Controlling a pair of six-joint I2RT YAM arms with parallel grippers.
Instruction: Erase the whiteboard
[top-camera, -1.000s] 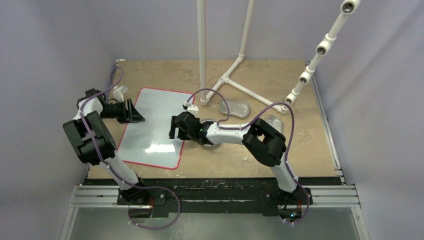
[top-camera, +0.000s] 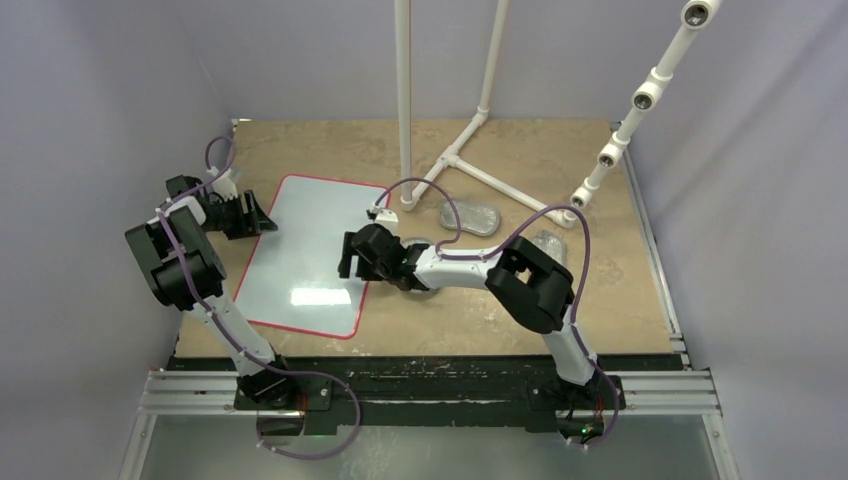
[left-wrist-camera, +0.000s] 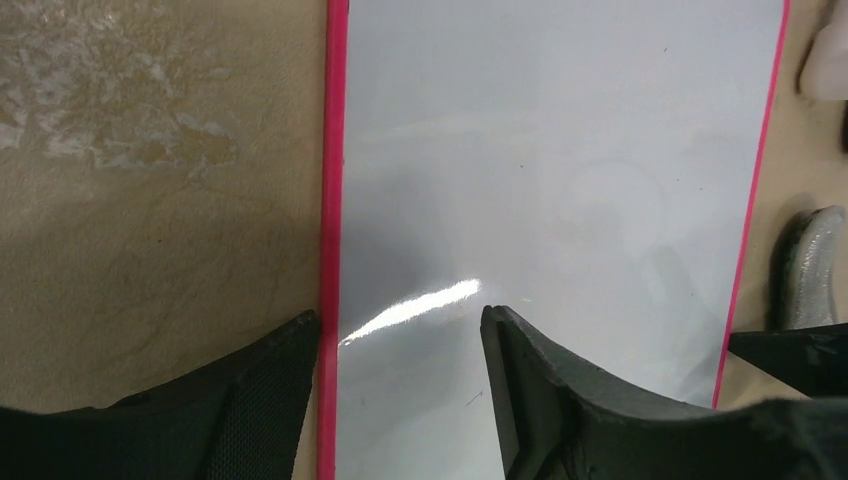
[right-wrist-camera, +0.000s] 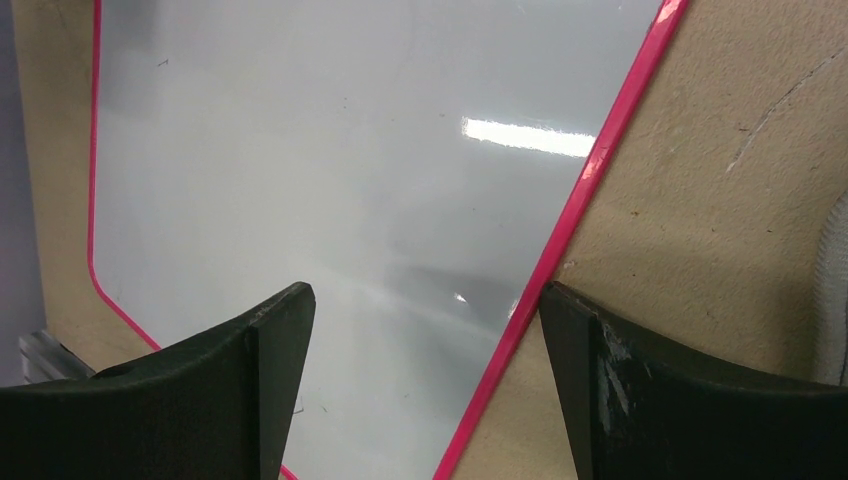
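The whiteboard (top-camera: 310, 235), white with a red rim, lies flat on the left of the table. Only a few tiny dark specks and short strokes show on its surface in the wrist views. My left gripper (top-camera: 265, 222) is at the board's left edge, fingers apart; in the left wrist view the red rim (left-wrist-camera: 333, 180) runs close by its left finger (left-wrist-camera: 270, 385). Over the opposite edge stands my right gripper (top-camera: 352, 257), also parted, its right finger (right-wrist-camera: 590, 350) against or very near the rim (right-wrist-camera: 570, 215). Neither holds anything visible.
Two grey, rounded-end objects, one larger (top-camera: 470, 217) and one smaller (top-camera: 549, 245), lie right of the board. Another grey thing (top-camera: 425, 287) is partly hidden under my right arm. A white pipe frame (top-camera: 510, 188) stands behind. The table's right front is clear.
My left gripper has drawn back leftward and slightly upward in the top view, from over the board to its left edge. The right arm and board look unmoved.
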